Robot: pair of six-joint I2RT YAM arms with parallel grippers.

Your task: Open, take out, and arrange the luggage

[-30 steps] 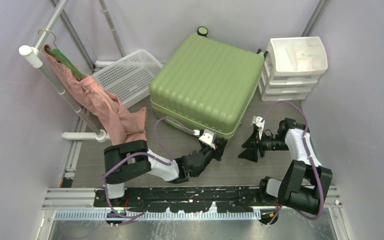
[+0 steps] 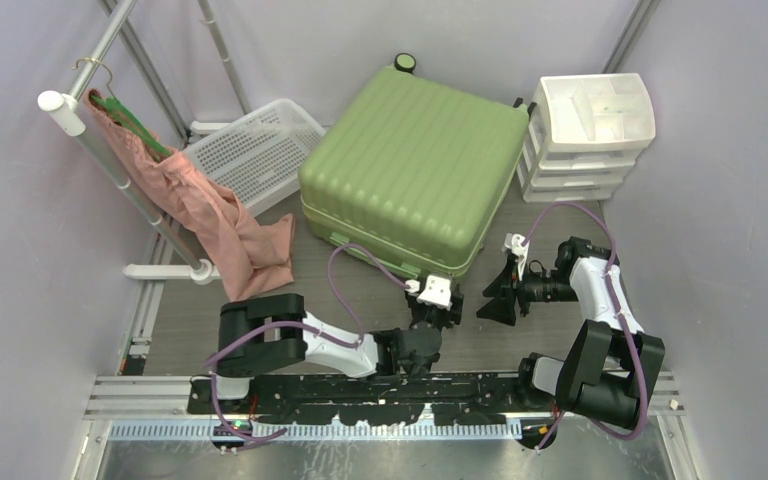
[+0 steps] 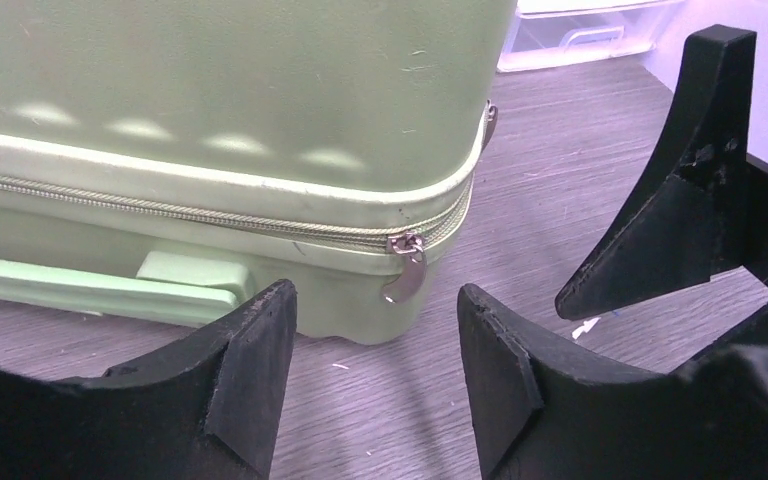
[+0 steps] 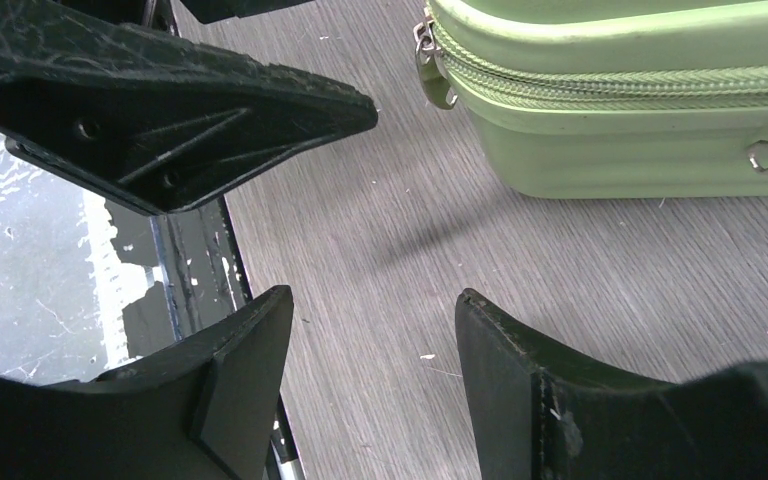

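Observation:
The green hard-shell suitcase (image 2: 410,165) lies flat and closed in the middle. In the left wrist view a zipper pull (image 3: 405,270) hangs at its front corner, just beyond my open left gripper, nothing between the fingers. My right gripper stands apart from the suitcase at its right front corner, fingers parted and empty over the floor. In the right wrist view a zipper pull (image 4: 437,75) shows at the suitcase corner, with black fingers of the other gripper left of it.
A white basket (image 2: 260,150) stands back left, beside a rail with pink trousers (image 2: 190,200) on a hanger. A white drawer unit (image 2: 585,130) stands back right. Bare floor (image 2: 310,290) shows in front of the suitcase.
Since a second ago my left gripper has moved right along the suitcase's front toward the corner. The right arm and suitcase show no visible movement.

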